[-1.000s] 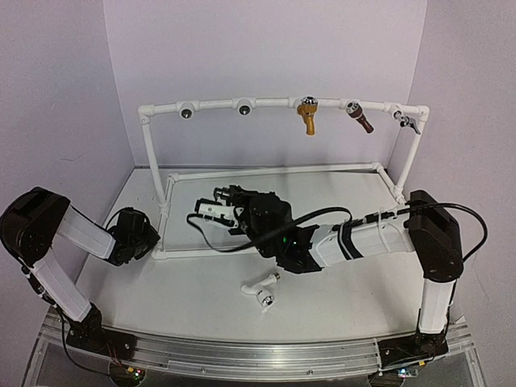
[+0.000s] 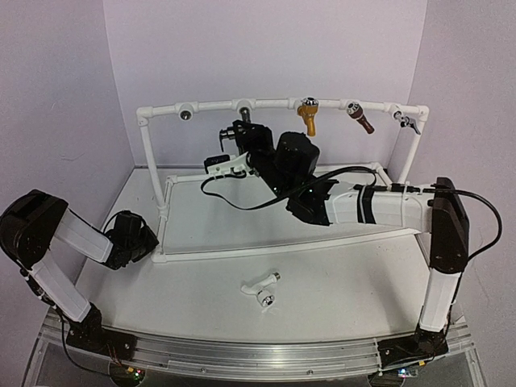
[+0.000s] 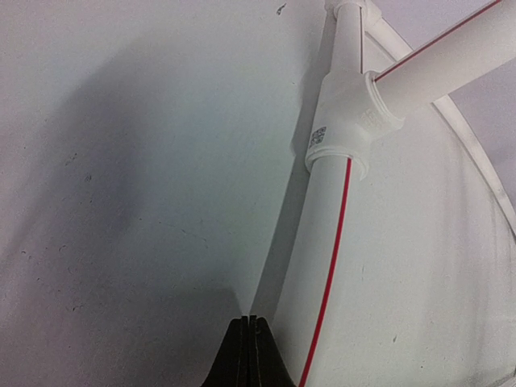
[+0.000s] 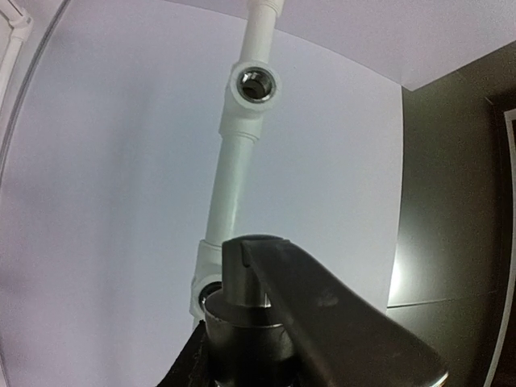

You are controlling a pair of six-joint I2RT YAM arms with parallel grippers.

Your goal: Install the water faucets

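A dark metal faucet (image 4: 330,310) is gripped by my right gripper (image 2: 248,135), its body upright in the right wrist view and its handle or spout reaching to the lower right. Its end lies close to the second socket (image 4: 210,294) of the upper pipe; whether they touch I cannot tell. Farther along, the leftmost socket (image 4: 256,84) is empty. On the table lies a white faucet (image 2: 262,292). My left gripper is shut with nothing between its fingertips, low beside the frame's left pipe.
The upper pipe (image 2: 214,106) carries a yellow faucet (image 2: 308,117), a brown-handled faucet (image 2: 360,118) and a silver faucet (image 2: 406,122) toward the right. A white lower frame (image 2: 282,247) rests on the table. The table's front is clear around the white faucet.
The right arm has risen away from the table's middle toward the upper pipe, carrying the metal faucet to the second socket. The left arm and white faucet look unmoved.
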